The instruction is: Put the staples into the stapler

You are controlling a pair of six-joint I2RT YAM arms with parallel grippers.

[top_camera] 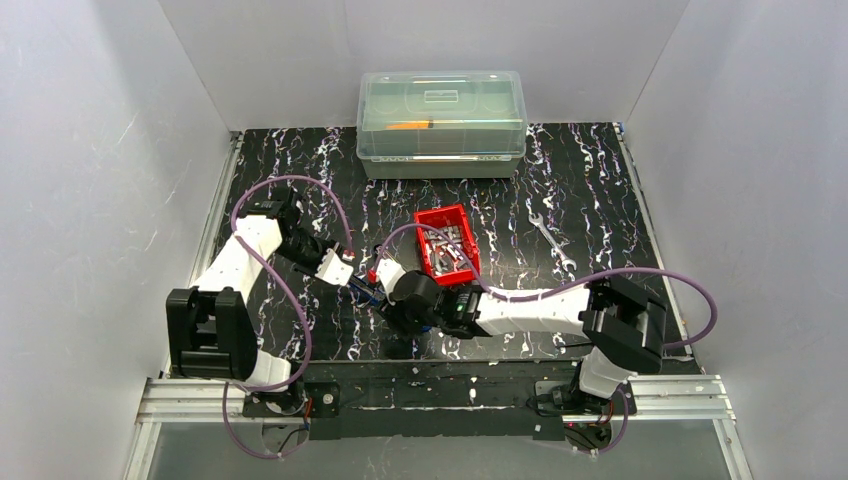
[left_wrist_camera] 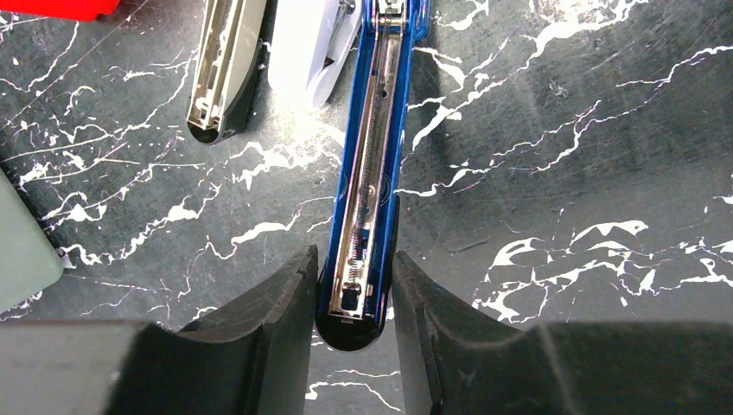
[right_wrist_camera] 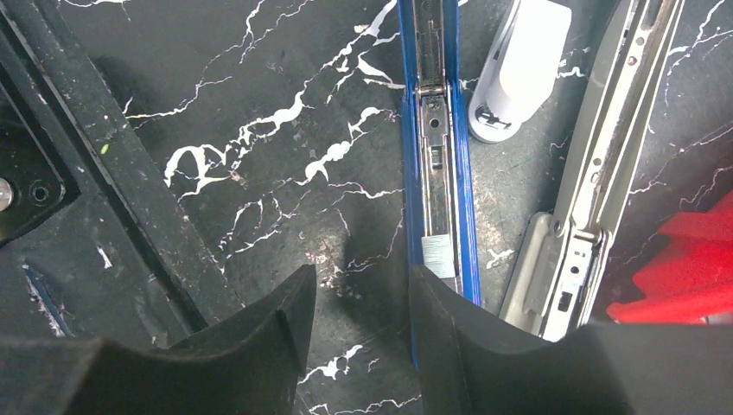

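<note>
A blue stapler (left_wrist_camera: 367, 186) lies opened out on the dark marbled table, its long spring showing in the left wrist view. My left gripper has its fingers on either side of the stapler's rounded end, very close to its sides; whether they press on it cannot be told. In the right wrist view, a short silvery strip of staples (right_wrist_camera: 438, 256) sits in the channel of the stapler's other half. Over that half, my right gripper is open with nothing between its fingers; its right finger (right_wrist_camera: 432, 303) overlaps the blue edge.
Beside the blue stapler lie a small white stapler (right_wrist_camera: 523, 73) and a beige one (right_wrist_camera: 596, 173). Close by stands a red bin (top_camera: 470, 270) of small parts. A clear-lidded toolbox (top_camera: 440, 165) fills the back, and a wrench (top_camera: 552, 242) lies right on open table.
</note>
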